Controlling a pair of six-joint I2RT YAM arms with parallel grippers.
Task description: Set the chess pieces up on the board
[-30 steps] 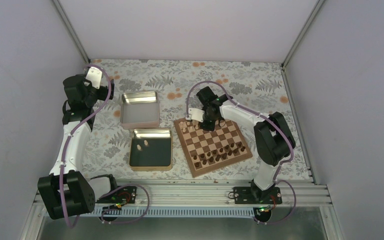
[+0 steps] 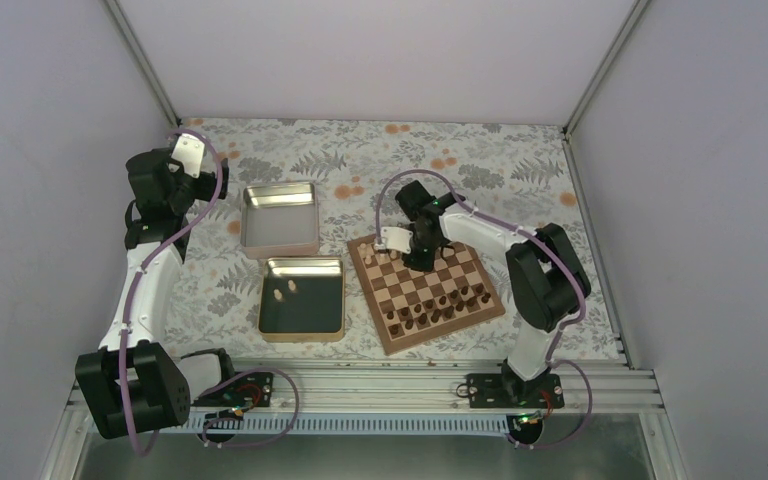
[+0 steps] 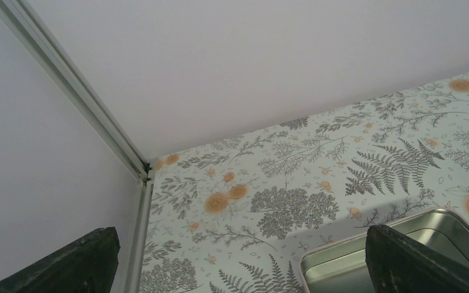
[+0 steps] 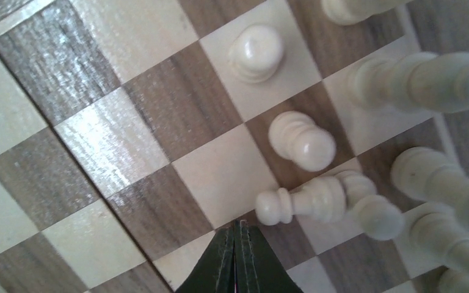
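Observation:
Light pieces stand along one side of the chessboard [image 2: 400,344], dark pieces [image 2: 422,319] along the opposite side. In the right wrist view one light pawn [image 4: 311,201] lies on its side, its base end against an upright pawn [image 4: 375,213]. Two more upright pawns, one nearer [image 4: 305,143] and one farther [image 4: 258,52], stand beyond it. My right gripper is shut with nothing between its fingertips, just beside the fallen pawn's head. Over the far left my left gripper stands wide open and empty. The right arm hides part of the board in the top view.
A dark-lined tray [image 2: 302,338] left of the board holds two light pieces [image 2: 285,291]. Behind it sits an empty metal tray [image 2: 280,251]. Taller light pieces [image 4: 446,82] crowd the board's edge. The board's middle squares are clear.
My right gripper has shifted toward the board's middle and nearer the board, staying shut. The left arm looks still.

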